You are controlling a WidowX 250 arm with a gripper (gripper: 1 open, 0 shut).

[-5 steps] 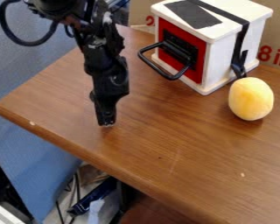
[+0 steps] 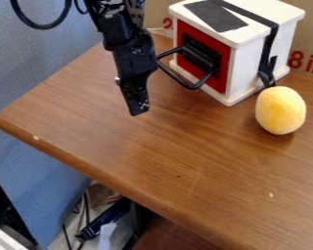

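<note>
My black gripper [image 2: 136,96] points down over the left part of the wooden table, just left of a white wooden box [image 2: 257,24] with a red front [image 2: 196,41] and a black looped handle [image 2: 186,80]. The gripper is near that handle; whether its fingers are open or shut is unclear. A yellow plush-like oval object [image 2: 281,110] rests to the right, in front of the box.
A cardboard panel [image 2: 307,54] stands behind the box. The front and middle of the table are clear. The table's left edge drops to a blue partition [image 2: 28,88] and clutter below.
My gripper has risen and moved slightly right, closer to the box's handle. The box and yellow object look unchanged.
</note>
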